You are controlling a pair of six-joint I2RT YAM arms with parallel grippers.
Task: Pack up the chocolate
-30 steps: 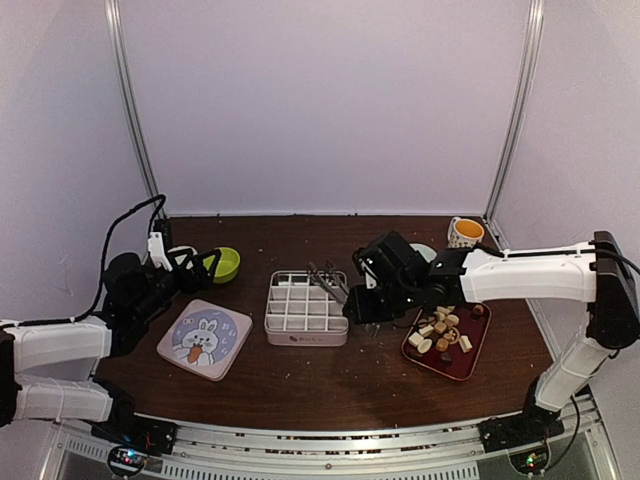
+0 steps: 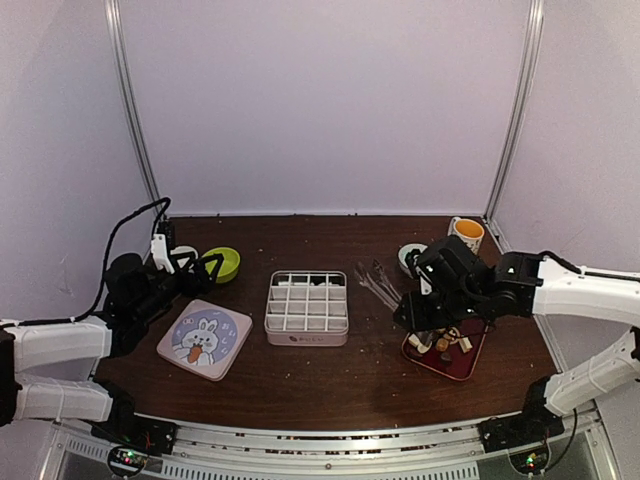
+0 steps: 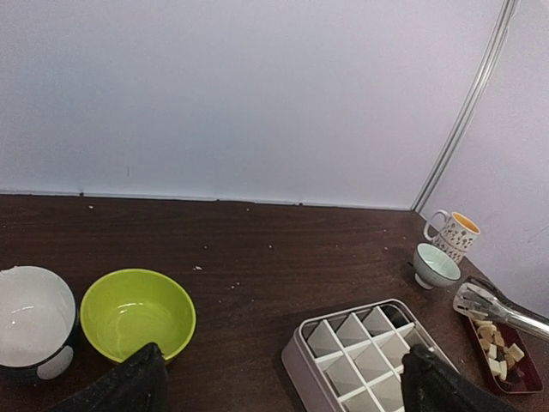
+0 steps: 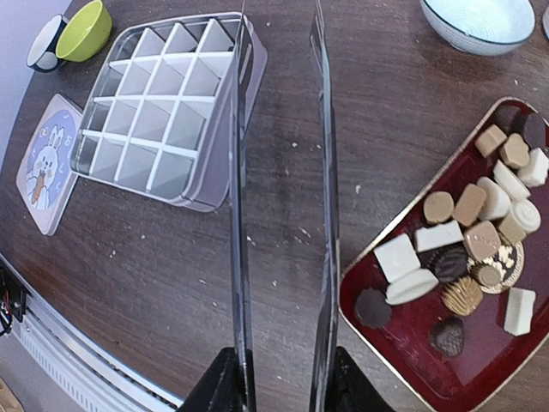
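The pale pink compartment box (image 2: 306,337) (image 4: 208,199) stands mid-table; its compartments are empty. A red tray (image 2: 455,373) (image 4: 491,366) holds white, tan and dark chocolates, such as a white square (image 4: 396,256). My right gripper (image 2: 378,281) hangs above the table between box and tray, its long metal tongs apart with nothing between them. My left gripper (image 2: 200,270) is open and empty over the left side, near the green bowl.
The rabbit lid (image 2: 204,339) lies left of the box. A green bowl (image 3: 137,314) and white bowl (image 3: 30,315) are at back left; a pale bowl (image 4: 476,21) and mug (image 2: 467,234) at back right. Front middle is bare.
My right gripper has moved rightward from over the box toward the tray, its arm now covering part of that tray. The left arm is nearly still.
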